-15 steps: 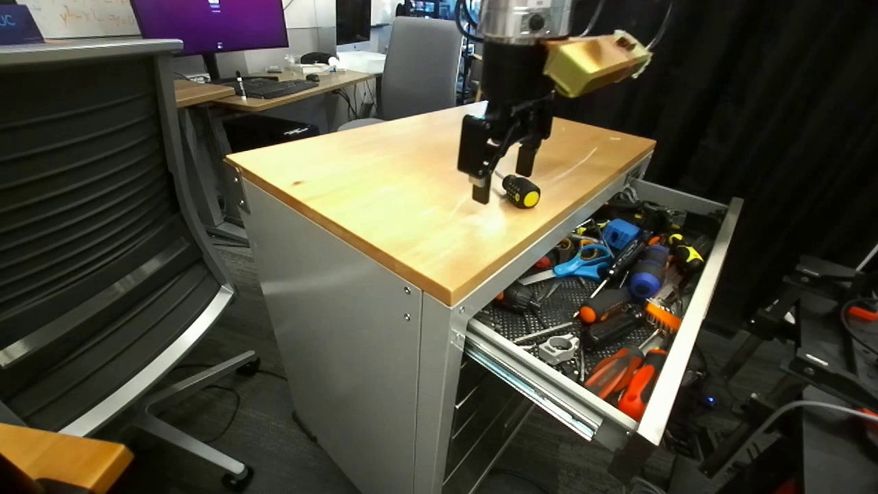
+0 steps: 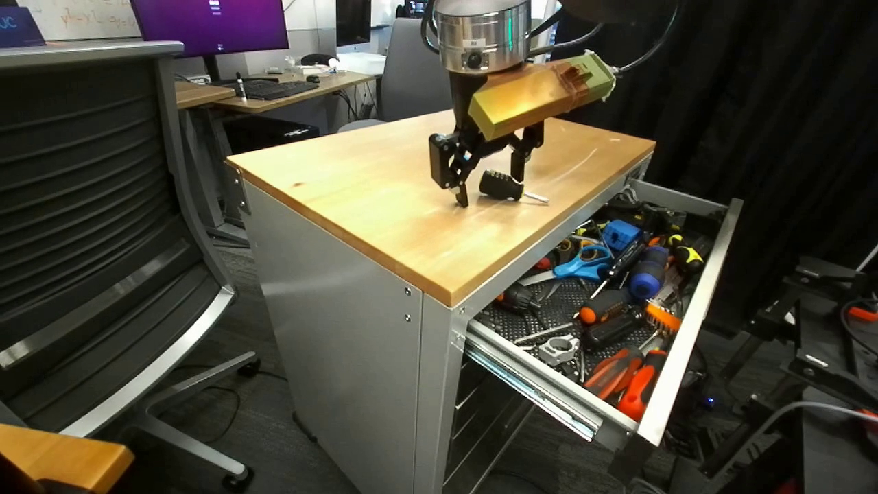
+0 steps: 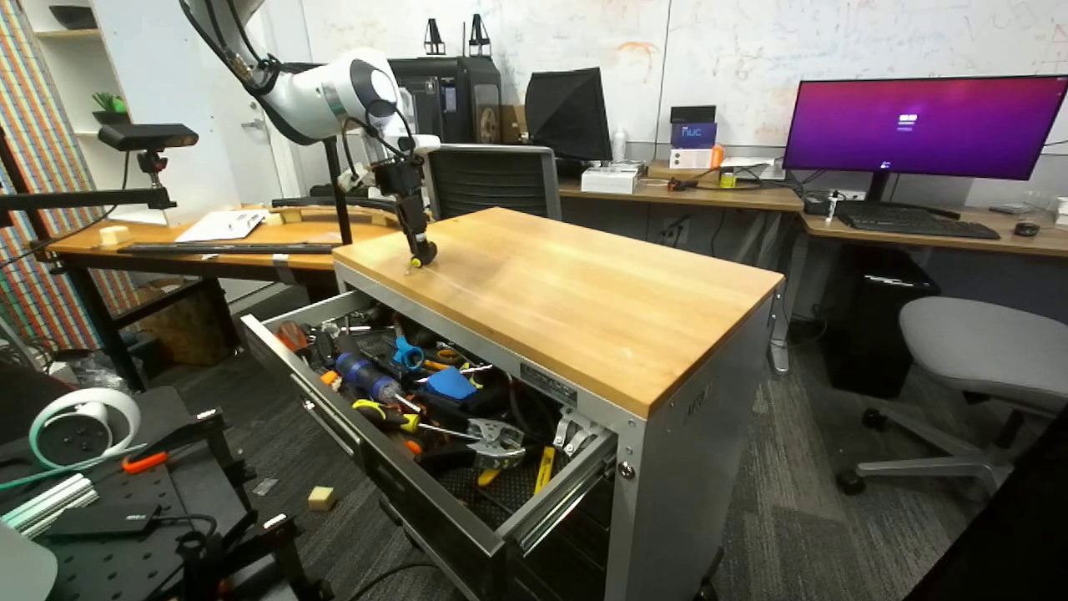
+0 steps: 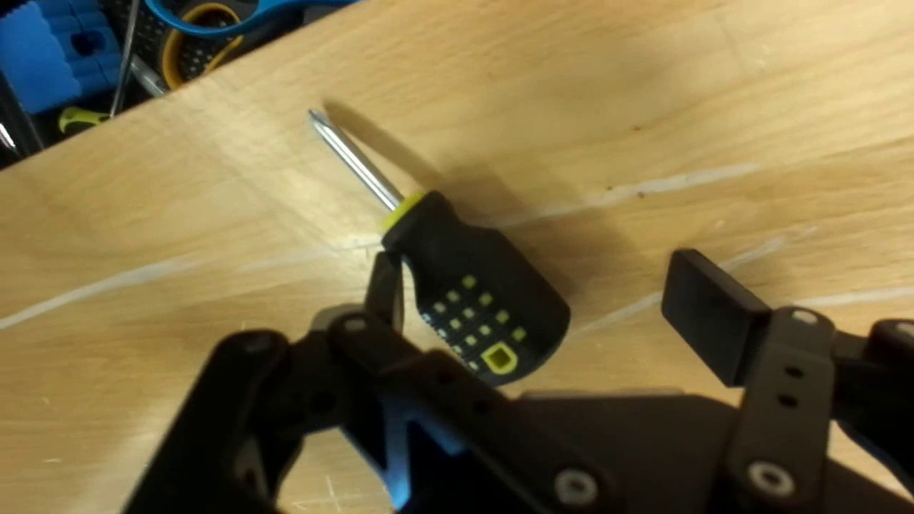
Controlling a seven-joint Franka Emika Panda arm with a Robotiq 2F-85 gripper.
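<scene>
A stubby screwdriver [image 4: 488, 300] with a black, yellow-dotted handle and short metal shaft lies on the wooden tabletop [image 4: 728, 103]. In the wrist view its shaft points up and left, towards the drawer edge. My gripper is low over the table, its fingers apart on either side of the handle. The left finger [image 4: 385, 287] is at or very near the handle's neck; whether they touch I cannot tell. A clear gap separates the handle from the right finger [image 4: 707, 317]. In exterior view 1 the screwdriver [image 2: 498, 184] shows between the fingers.
An open drawer [image 2: 699, 280] full of tools juts from the cabinet below the tabletop's edge. Inside are blue scissors [image 2: 582, 263], a blue-handled tool [image 2: 649, 273] and red-handled pliers [image 2: 640, 387]. Most of the tabletop is bare. An office chair [image 2: 99, 230] stands beside the cabinet.
My gripper has moved left and lower in exterior view 1 and turned. The screwdriver has swung round: its shaft now points right towards the drawer, where before its handle end faced that way.
</scene>
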